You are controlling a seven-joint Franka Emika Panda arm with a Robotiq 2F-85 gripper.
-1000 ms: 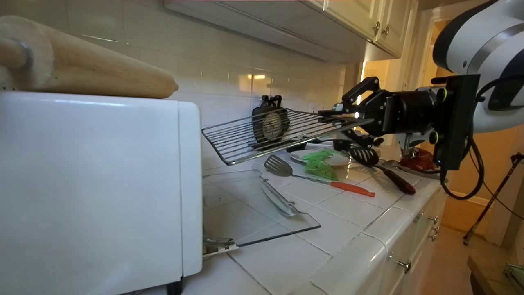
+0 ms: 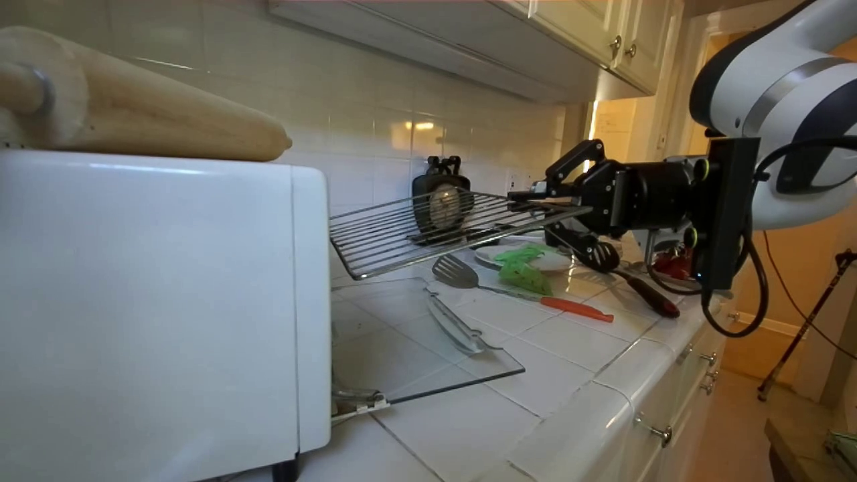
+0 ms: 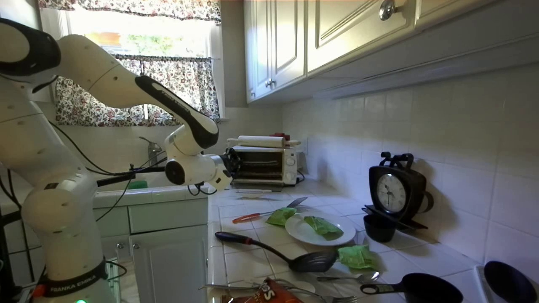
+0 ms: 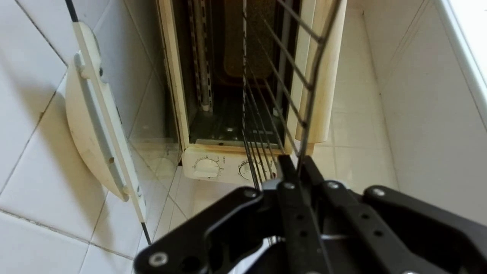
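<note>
A wire rack is held in the air by my gripper, which is shut on its near edge. The rack tilts, and its far end reaches the front opening of the white toaster oven. In the wrist view the fingers pinch the rack's rim, and the rack stretches ahead toward the oven's dark interior. The oven's glass door hangs open, lying low over the counter, its handle downward. How far the rack's far end goes inside is hard to tell.
A rolling pin lies on top of the oven. Past the door are an orange-handled spatula, a black slotted spoon, a white plate and a clock by the wall. Cabinets overhang the counter.
My gripper and the rack have moved slightly toward the oven and down. The rack's far end sits a little lower and closer to the oven's front.
</note>
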